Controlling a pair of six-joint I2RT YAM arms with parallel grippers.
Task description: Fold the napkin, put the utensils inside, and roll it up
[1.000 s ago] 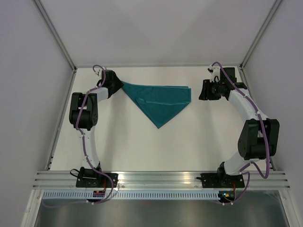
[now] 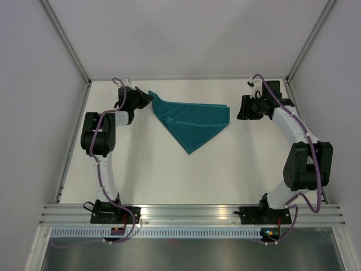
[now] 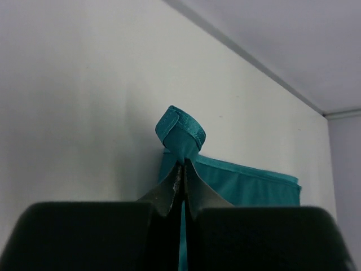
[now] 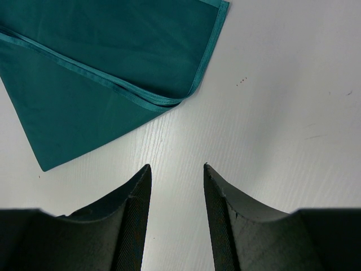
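Observation:
The teal napkin (image 2: 194, 121) lies on the white table with one part folded over, its lower corner pointing toward the front. Its far left corner (image 3: 181, 132) is pinched up, and my left gripper is shut on it, with a tuft of cloth standing out past the fingertips. Right of the napkin, my right gripper stands open above bare table, nothing between its fingers. A folded edge runs across the cloth in the right wrist view, with the right side (image 4: 208, 51) lying flat. No utensils show in any view.
The white table (image 2: 169, 180) is clear in front of the napkin and to its right. A metal rail (image 2: 189, 212) runs along the front edge. Pale walls close in the sides and back.
My left gripper has shifted to the right, bringing the napkin's corner with it; the cloth there now bunches upward. The napkin's right edge has slid slightly right. My right arm is still.

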